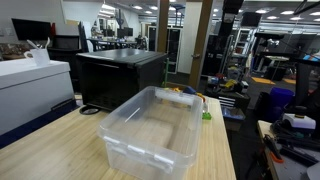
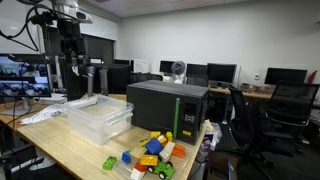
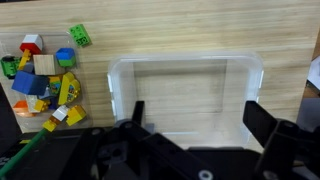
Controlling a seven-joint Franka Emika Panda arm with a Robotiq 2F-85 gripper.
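My gripper hangs over an empty clear plastic bin, its two dark fingers wide apart in the wrist view with nothing between them. The whole bin also shows in exterior view 1, standing on the wooden table with its inside bare. Toy blocks in several colours lie clustered left of the bin in the wrist view, among them a red block, a blue block and a yellow piece. A separate green block lies nearer the bin.
A black microwave-like box with a green strip stands behind the blocks. A white box sits at the left in exterior view 1. Bare table shows left of the bin.
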